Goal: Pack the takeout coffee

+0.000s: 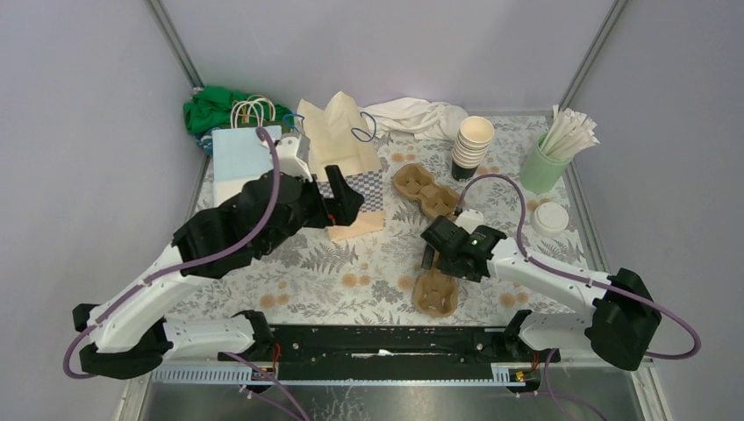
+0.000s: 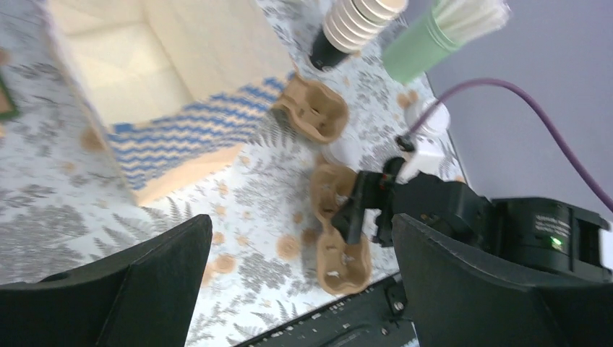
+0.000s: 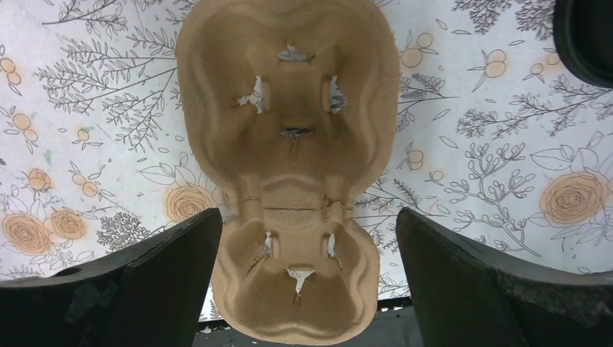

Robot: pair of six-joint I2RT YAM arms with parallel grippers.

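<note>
A brown pulp cup carrier (image 1: 435,294) lies near the front edge, directly below my right gripper (image 1: 441,252), which is open and empty; in the right wrist view it (image 3: 289,159) fills the middle between the fingers. A second carrier (image 1: 414,181) lies farther back. My left gripper (image 1: 342,189) is raised over the table's left-middle, open with nothing between its fingers. Behind it stands an open cream paper bag (image 1: 338,127) with checked band and blue handles. A stack of paper cups (image 1: 474,140) stands at the back right.
Lids (image 1: 551,219) lie at the right, below a green straw holder (image 1: 544,167). Flat bags, a green cloth (image 1: 211,110) and a white cloth (image 1: 412,116) are at the back. The front-left table is clear.
</note>
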